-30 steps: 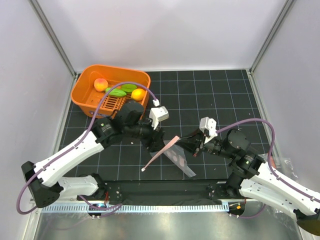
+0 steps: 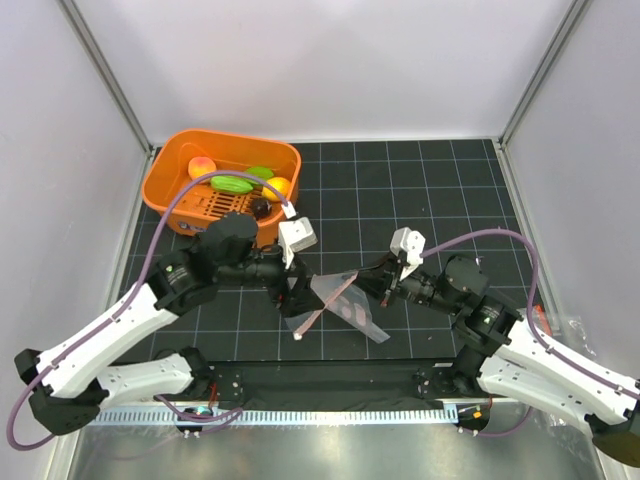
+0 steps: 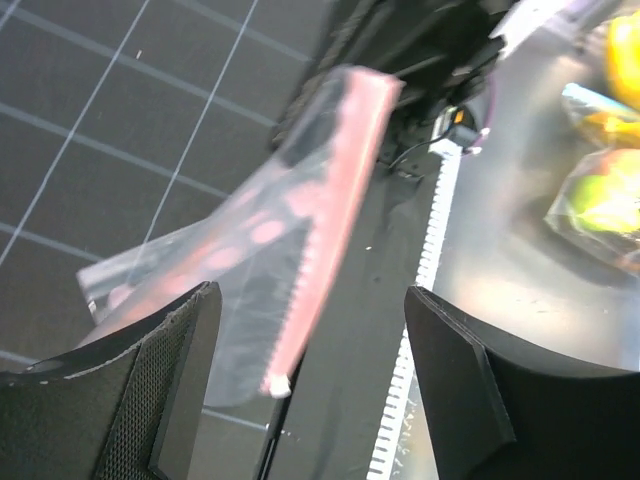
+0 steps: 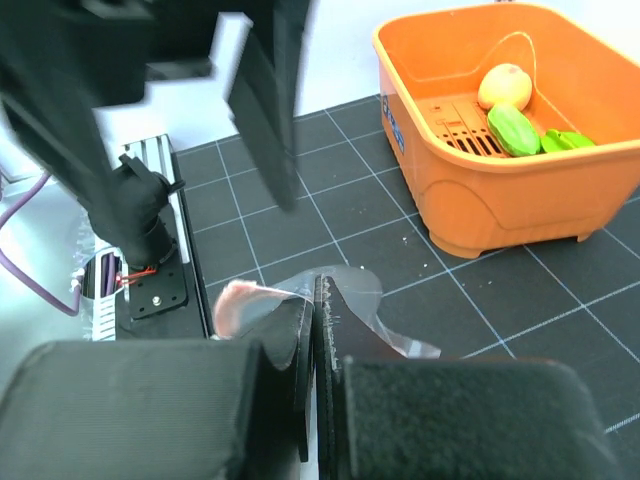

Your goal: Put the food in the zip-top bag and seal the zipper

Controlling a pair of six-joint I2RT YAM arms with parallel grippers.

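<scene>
A clear zip bag (image 2: 355,310) with a pink zipper strip hangs low over the front of the tiled mat; in the left wrist view the strip (image 3: 325,250) runs upright. My right gripper (image 2: 365,276) is shut on the bag, whose plastic (image 4: 360,290) spreads beyond its fingers. My left gripper (image 2: 295,295) is open over the bag's left part, its fingers (image 3: 160,380) either side of the view's lower middle. The food, an orange fruit (image 2: 201,168), green vegetables (image 2: 233,185) and a yellow fruit (image 2: 276,188), lies in an orange basket (image 2: 170,160).
Bagged produce (image 3: 600,200) lies on the metal surface off the mat. Clear plastic (image 2: 570,335) lies at the far right. The back middle and right of the tiled mat (image 2: 400,185) are bare.
My left gripper has shifted a little left and toward the front. My right gripper and the bag's strip have moved slightly, the right arm a little left.
</scene>
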